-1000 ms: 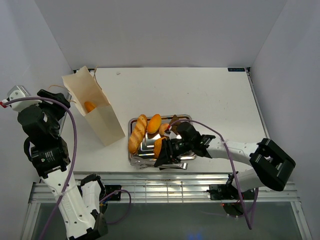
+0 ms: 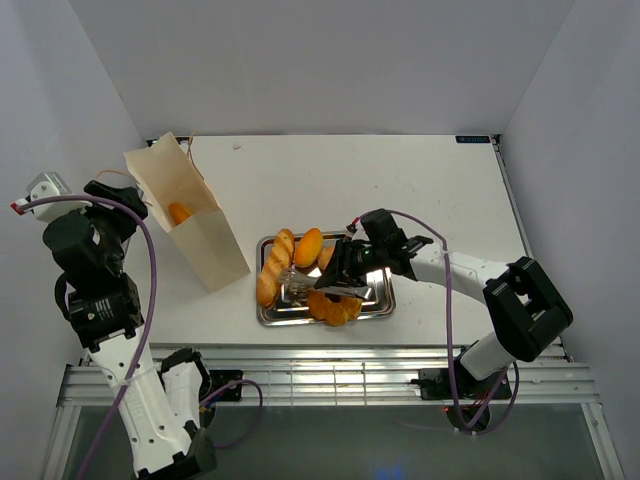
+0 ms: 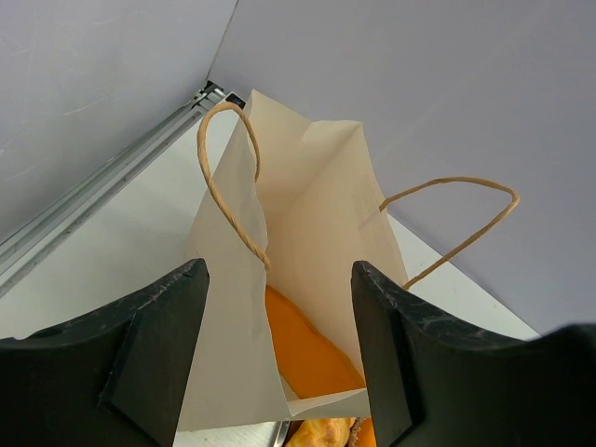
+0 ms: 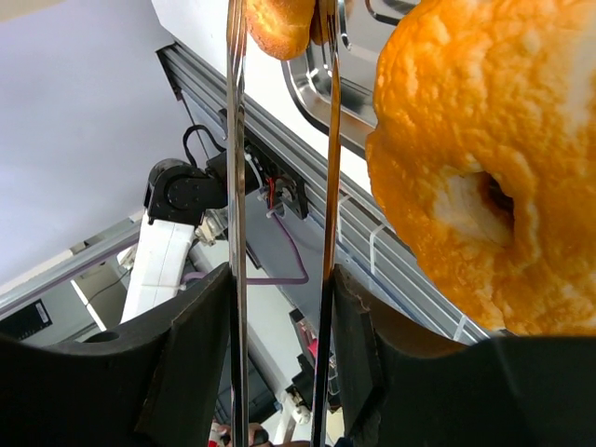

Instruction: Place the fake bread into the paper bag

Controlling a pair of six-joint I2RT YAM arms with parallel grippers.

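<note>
The tan paper bag (image 2: 213,248) stands upright at the left, its mouth open, with an orange bread piece (image 3: 307,349) inside. My left gripper is beside the bag's mouth, fingers apart, a rope handle (image 3: 466,180) passing near the right-hand finger. Over the tray my right gripper stands open, one metal tong arm (image 4: 238,186) against each finger. At the tong tips in the right wrist view is a golden bread (image 4: 279,23); whether it is gripped I cannot tell. A ring-shaped bread (image 4: 456,158) fills that view's right side.
The metal tray (image 2: 382,300) also holds a long ridged loaf (image 2: 275,268) and an oval orange bread (image 2: 309,247). The table (image 2: 440,190) is bare behind and to the right of the tray. A metal rail (image 2: 330,360) runs along its front edge.
My right gripper and the tongs have moved from the tray's front edge back over its middle, uncovering breads at the front. The left arm has shifted slightly right; the bag stands still.
</note>
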